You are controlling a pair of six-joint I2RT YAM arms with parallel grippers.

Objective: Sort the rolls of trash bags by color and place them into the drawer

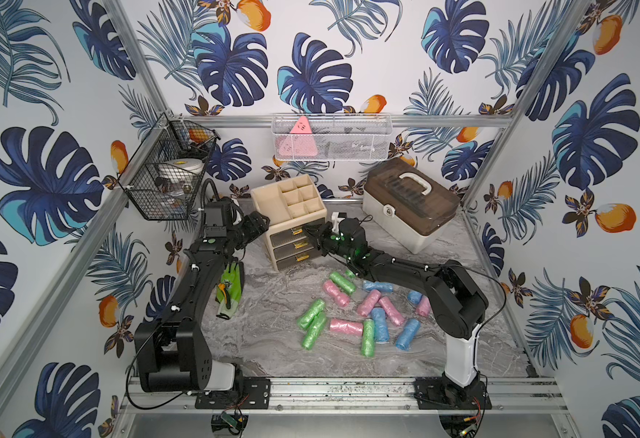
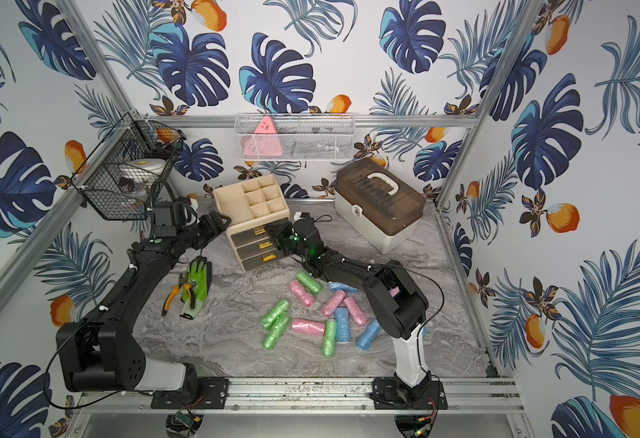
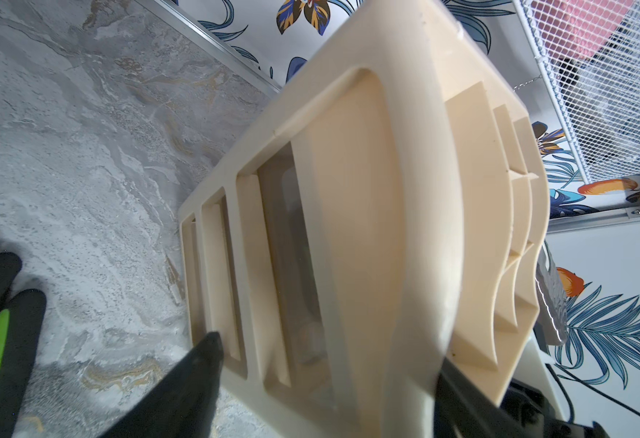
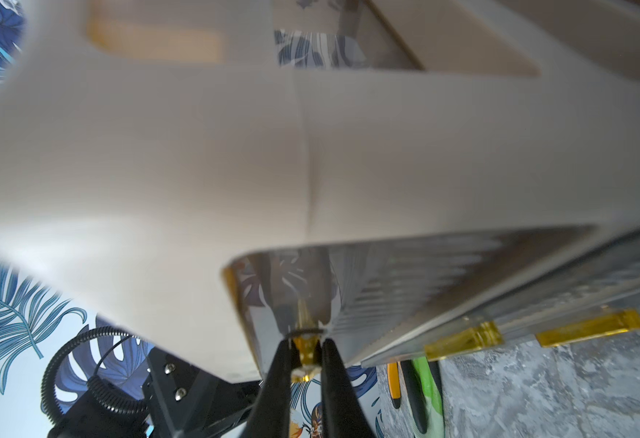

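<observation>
The beige cabinet (image 1: 264, 235) with smoky drawers stands at the back. My right gripper is shut on the yellow handle (image 4: 307, 347) of its top drawer, which looks closed or nearly so. At the cabinet's left side, my left gripper (image 1: 263, 221) is part open, its blurred fingers (image 3: 181, 387) spread on either side of the cabinet's upper edge; contact is unclear. Green rolls (image 1: 315, 330), pink rolls (image 1: 345, 326) and blue rolls (image 1: 407, 333) lie mixed on the table, some partly hidden by my right arm.
A brown-lidded storage box (image 1: 412, 197) stands at the back right. A green glove (image 2: 199, 283) and orange-handled pliers (image 2: 173, 295) lie to the left. A black wire basket (image 1: 168, 175) hangs on the left, a white one (image 1: 363, 138) at the back. Bare table shows left of the rolls.
</observation>
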